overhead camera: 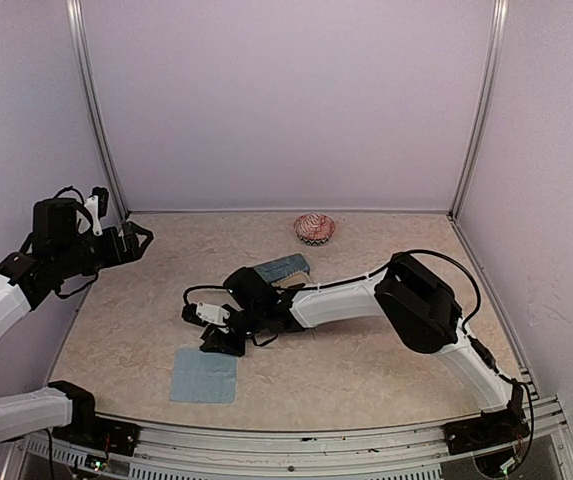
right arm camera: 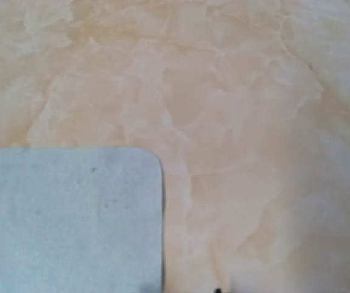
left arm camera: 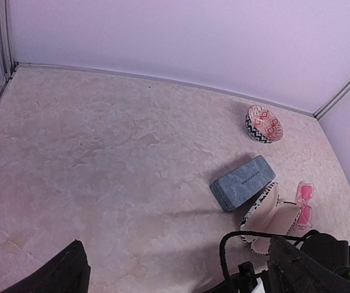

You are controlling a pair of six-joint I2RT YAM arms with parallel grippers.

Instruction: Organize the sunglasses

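Pink-lensed sunglasses (left arm camera: 305, 204) lie on the table at the right of the left wrist view, beside an open glasses case (left arm camera: 272, 215) with a pale pink lining. In the top view my right arm hides the sunglasses and most of the case. A grey-blue cloth (overhead camera: 203, 376) lies flat near the front edge. My right gripper (overhead camera: 211, 332) is low over the table, just behind that cloth; its fingers are too small and dark to judge. Raised at the left side, my left gripper (overhead camera: 139, 243) is open and empty, its fingers (left arm camera: 55, 271) wide apart.
Behind the glasses case lies a blue-grey box (left arm camera: 243, 183). A red patterned bowl (overhead camera: 314, 228) stands at the back. Free table surface extends across the left and front right, while my right arm (overhead camera: 341, 302) spans the middle.
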